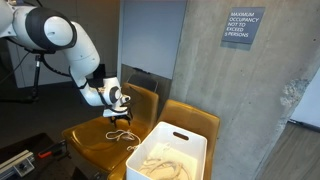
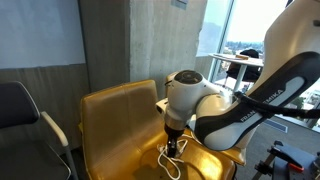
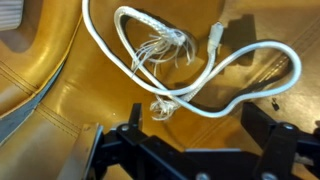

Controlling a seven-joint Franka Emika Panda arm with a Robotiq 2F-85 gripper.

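Observation:
A white cable (image 3: pixel 288 52) with a small plug at one end lies looped on a tan leather seat. Tangled with it is a white rope (image 3: pixel 138 16) whose ends are frayed. My gripper hangs just above that seat, pointing down, its two fingers wide apart at the lower edge of the wrist view. The cords lie beyond and partly between the fingertips, with nothing held. In exterior view 1 the cords (image 1: pixel 122 134) show in front of the gripper; in exterior view 2 some of the white cord (image 2: pixel 172 160) shows beneath it.
A white bin (image 1: pixel 150 172) with pale rope-like cords inside stands on the neighbouring seat. The chair backrest (image 1: pixel 142 104) rises behind my gripper. An empty dark chair (image 2: pixel 28 135) is off to the left in exterior view 2. Bare seat leather surrounds the cords.

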